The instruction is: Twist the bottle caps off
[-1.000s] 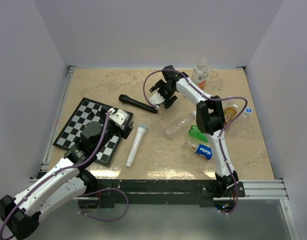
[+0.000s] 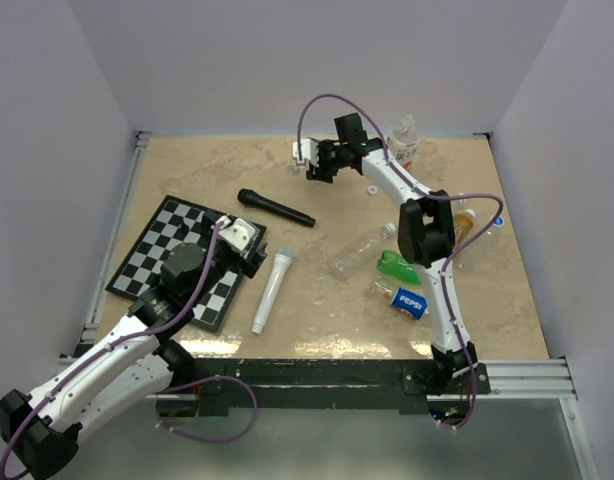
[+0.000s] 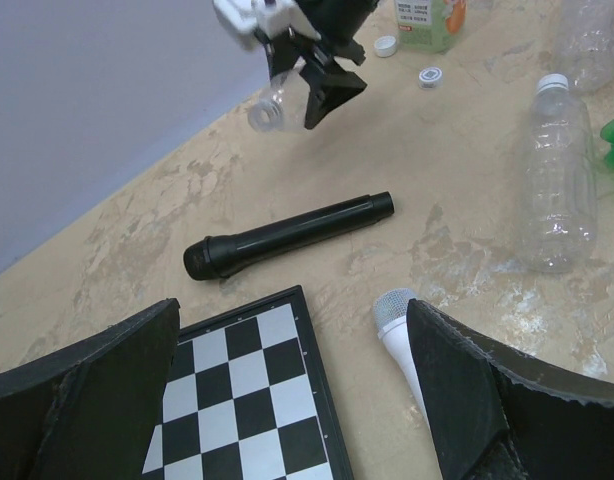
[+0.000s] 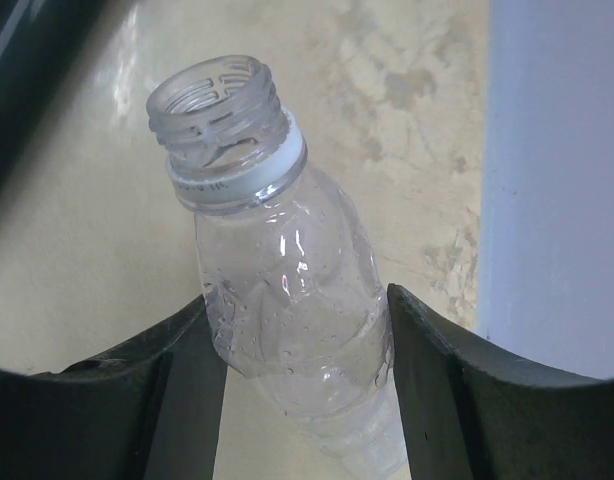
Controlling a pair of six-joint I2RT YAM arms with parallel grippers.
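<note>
Near the back of the table, my right gripper (image 2: 313,160) is shut on a clear plastic bottle (image 4: 297,260). That bottle's threaded neck is bare, with a white ring below the threads; it points away from the fingers (image 4: 417,340). My left gripper stands open above the checkered board, nothing between its fingers. Two loose white caps, one round cap (image 3: 430,76) and another cap (image 3: 385,46), lie on the table by the labelled bottle (image 2: 402,143). A clear bottle (image 3: 557,190) lies on its side wearing a white cap (image 3: 552,82).
A green bottle (image 2: 397,266), a Pepsi bottle (image 2: 408,303) and a blue-capped bottle (image 2: 495,226) occupy the right side. Left of centre lie a black microphone (image 2: 277,207), a white microphone (image 2: 272,291) and the checkered board (image 2: 147,262). Some table between the microphones and the clear bottle is bare.
My right gripper has moved toward the back of the table and turned, away from the black microphone's end. A white cap on the table now shows beside the right arm. The left arm has stayed still.
</note>
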